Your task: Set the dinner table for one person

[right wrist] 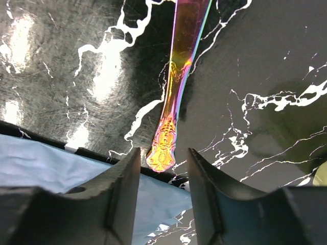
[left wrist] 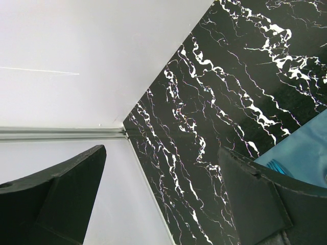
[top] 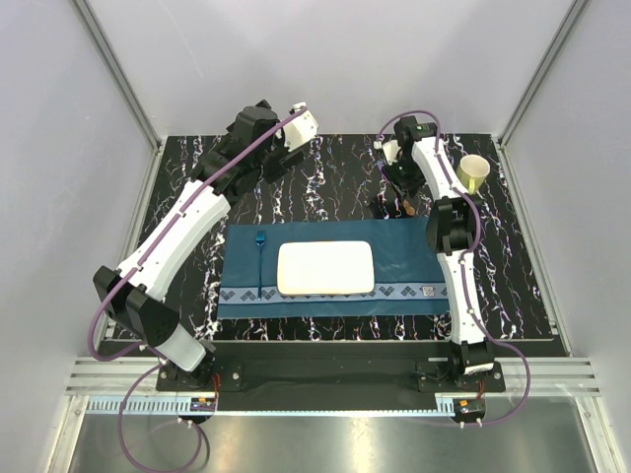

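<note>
A rainbow metallic knife point(right wrist: 179, 76) lies on the marble above the mat, its ornate handle end between the fingertips of my right gripper, which is open. My left gripper is open, raised at the back left over bare marble. The blue placemat point(top: 404, 256) holds a white rectangular plate point(top: 324, 267) with a blue fork point(top: 260, 261) to its left. A pale yellow cup point(top: 473, 173) stands at the back right.
The black marble table point(top: 335, 177) is clear at the back middle and front edges. Walls border it at the back and sides.
</note>
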